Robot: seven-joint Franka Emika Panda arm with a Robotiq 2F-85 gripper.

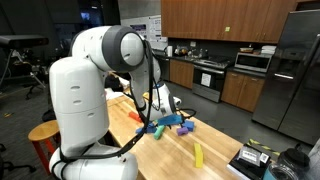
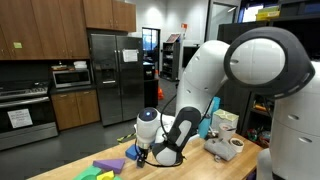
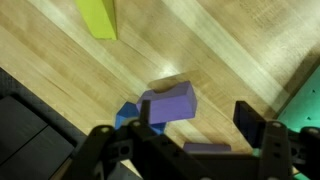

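In the wrist view my gripper is open, its dark fingers well apart. No block is clamped between them. Just beyond the fingertips a purple block point(image 3: 172, 103) lies on the wooden table. A blue block point(image 3: 128, 112) is beside it, partly hidden by one finger. A second, darker purple block point(image 3: 207, 147) shows in the gap between the fingers, apparently below them. The yellow block point(image 3: 98, 16) lies apart from these, and a green block point(image 3: 304, 102) is at the right edge. In exterior view 1 the yellow block point(image 1: 198, 155) sits nearer the front.
A red block point(image 1: 135, 117) and other coloured pieces lie around the gripper in exterior view 1. Dark canisters point(image 1: 292, 163) and a dark box point(image 1: 248, 161) stand at the table's right. Bare wood point(image 1: 222, 148) lies right of the blocks.
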